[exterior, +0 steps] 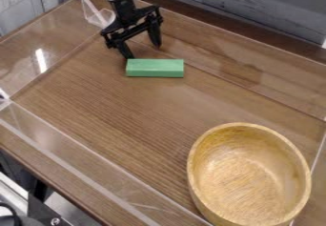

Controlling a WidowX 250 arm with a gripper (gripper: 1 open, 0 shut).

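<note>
My black gripper (130, 43) reaches in from the top left over the wooden table, its two fingers spread open just above and behind a green rectangular block (155, 68). The block lies flat near the middle-top of the table. I see nothing held between the fingers.
A large cream bowl (249, 177) stands at the lower right. A pale, translucent object sits behind the arm at top left. The wall borders the back. The table (102, 125) is clear at left and centre.
</note>
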